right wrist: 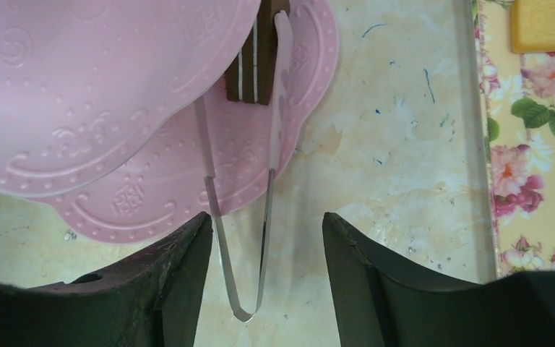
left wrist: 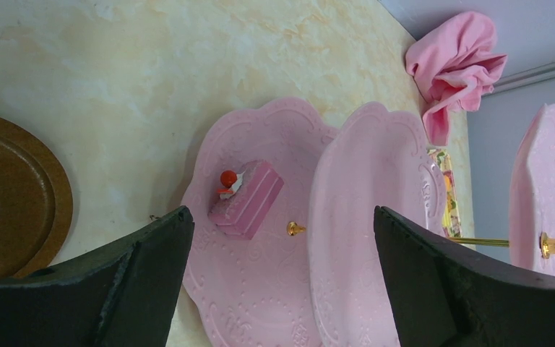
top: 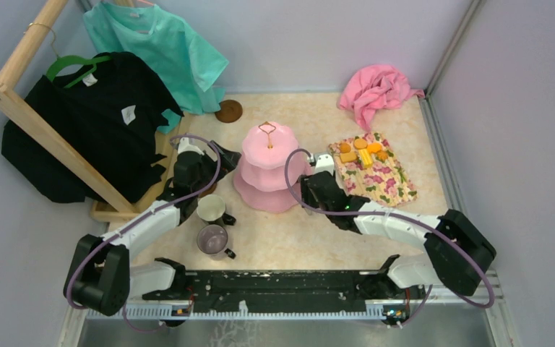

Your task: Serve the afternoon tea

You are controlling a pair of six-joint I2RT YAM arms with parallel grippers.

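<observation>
A three-tier pink stand (top: 267,144) stands mid-table. A pink cake slice (left wrist: 247,199) lies on a lower tier in the left wrist view, with my left gripper open beside the stand, empty. My right gripper is open at the stand's right; metal tongs (right wrist: 267,224) lie between and beyond its fingers, reaching onto a tier by a chocolate cake slice (right wrist: 251,65), partly hidden by the tier above.
A floral tray (top: 376,173) with biscuits is at right, a pink cloth (top: 372,94) behind it. Two mugs (top: 213,238) stand front left, near wooden coasters (top: 228,110). A clothes rack (top: 72,144) fills the left.
</observation>
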